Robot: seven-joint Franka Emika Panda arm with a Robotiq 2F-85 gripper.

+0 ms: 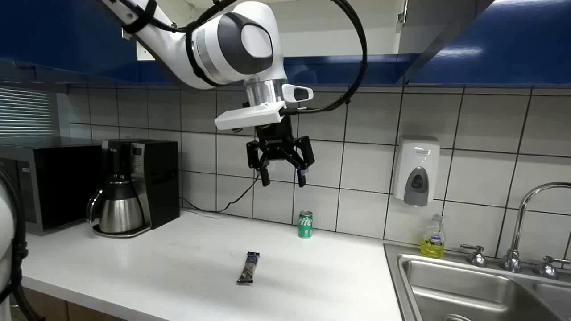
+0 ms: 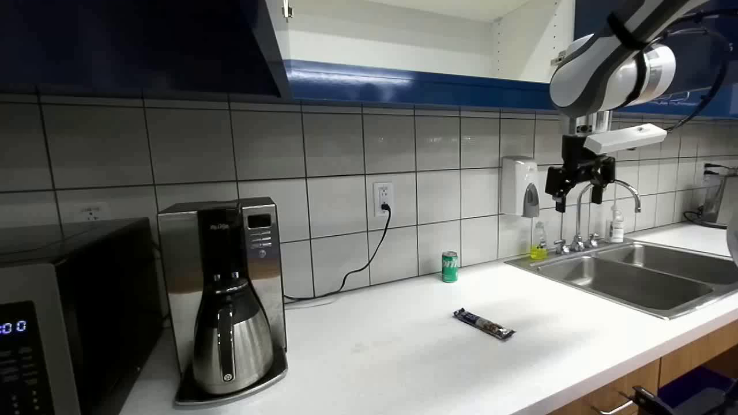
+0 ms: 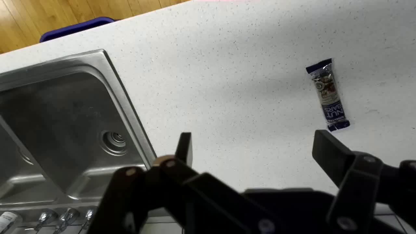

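Observation:
A wrapped nut bar lies flat on the white counter; in the wrist view the nut bar is right of centre, its dark blue wrapper lettering readable. A green soda can stands upright near the tiled wall, and the same can shows in the second exterior view. High above the counter hangs my gripper, fingers pointing down and spread apart. Between the fingertips of the gripper only bare counter shows in the wrist view.
A steel sink with a faucet and a yellow soap bottle takes up the right side. On the left are a coffee maker and a microwave. An open cabinet is overhead. Mid-counter is mostly clear.

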